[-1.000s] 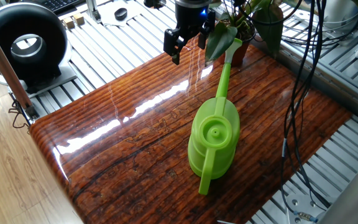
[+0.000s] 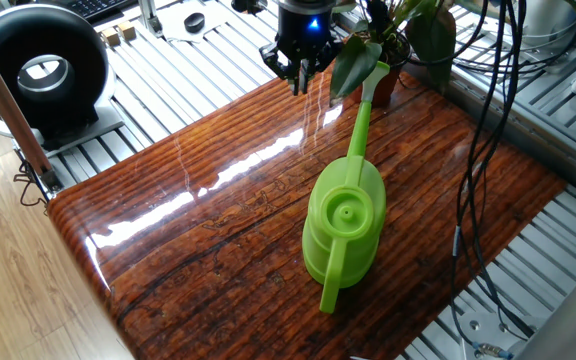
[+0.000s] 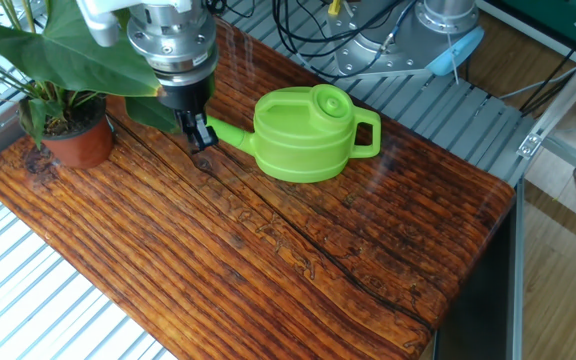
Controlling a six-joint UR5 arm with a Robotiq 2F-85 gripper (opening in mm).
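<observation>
A bright green watering can (image 2: 345, 225) stands upright on the brown wooden board. Its long spout points toward the potted plant, and its handle faces the opposite way. My black gripper (image 2: 300, 88) hangs above the board's back edge, pointing down, left of the spout in exterior view 1. Its fingertips are together and nothing shows between them. In exterior view 2 the gripper (image 3: 202, 138) covers the end of the watering can's (image 3: 303, 140) spout, while the body and handle are clear of it. It is apart from the can's body.
The plant in its terracotta pot (image 3: 80, 146) stands at one corner of the wooden board (image 3: 298, 260), its broad leaves spreading close to the arm. Black cables (image 2: 478, 170) hang beside the board. A black ring-shaped object (image 2: 40, 70) sits beyond it. Much of the board is bare.
My gripper's fingers have come together from a wide spread, over the same spot. The watering can and plant have not moved.
</observation>
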